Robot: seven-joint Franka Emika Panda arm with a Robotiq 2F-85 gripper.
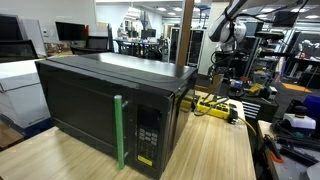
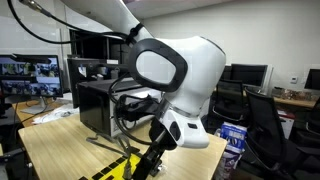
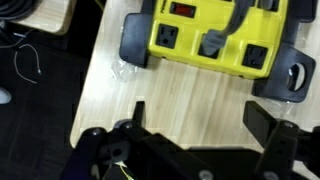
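Note:
In the wrist view my gripper stands open, its two dark fingers wide apart with bare wooden table between them. Ahead of the fingertips lies a yellow power strip [image 3: 226, 58] with black ends, several sockets and a grey plug in one of them. A black microwave [image 1: 95, 95] sits on the table in exterior view 1, with a green strip [image 1: 119, 132] upright along its front. My arm [image 2: 180, 80] is at the far side of the microwave, above the power strip's end of the table.
The power strip lies on the table [image 1: 222, 140] to the right of the microwave. Loose cables run over the dark floor beside the table edge in the wrist view. Office chairs [image 2: 270, 125] and a blue box [image 2: 230, 143] stand behind my arm.

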